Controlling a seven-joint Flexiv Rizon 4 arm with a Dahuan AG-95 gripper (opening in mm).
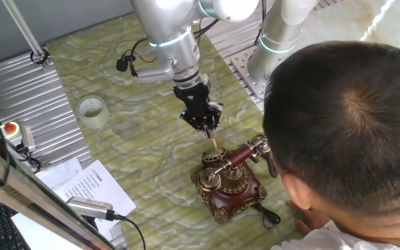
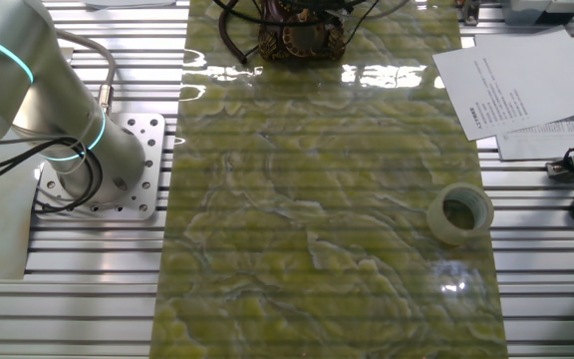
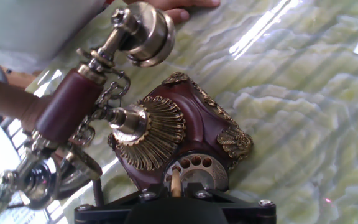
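An ornate dark red and brass telephone (image 1: 231, 191) stands on the green marbled mat, its handset (image 1: 239, 155) lying across the cradle. In the wrist view its round dial (image 3: 199, 169) shows finger holes just ahead of my fingers. My gripper (image 1: 212, 132) is shut on a thin wooden stick (image 3: 176, 183), which points down from the fingers. The stick's tip is at the dial, near its finger holes; whether it sits inside a hole I cannot tell. Only the base of the telephone (image 2: 302, 40) shows at the top edge of exterior view 2.
A person's head (image 1: 353, 125) is close beside the telephone, with a hand (image 3: 179, 14) resting near it on the mat. A roll of clear tape (image 2: 460, 213) and printed papers (image 2: 516, 85) lie apart. The middle of the mat (image 2: 317, 199) is clear.
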